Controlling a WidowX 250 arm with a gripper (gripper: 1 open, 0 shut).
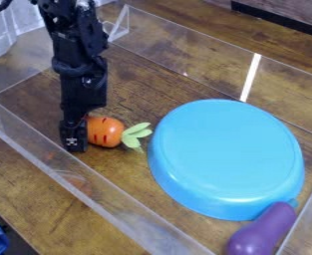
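Observation:
My black gripper point(87, 129) is lowered to the wooden floor at the left, next to an orange toy carrot point(108, 132) with pale green leaves point(137, 135) pointing right. The fingertips touch or nearly touch the carrot's left end; whether they are closed on it I cannot tell.
A large light blue round object point(225, 157) fills the right of the area. A purple eggplant point(259, 227) lies at the lower right. Clear walls edge the area. Bare wood point(171, 65) is open behind the blue object.

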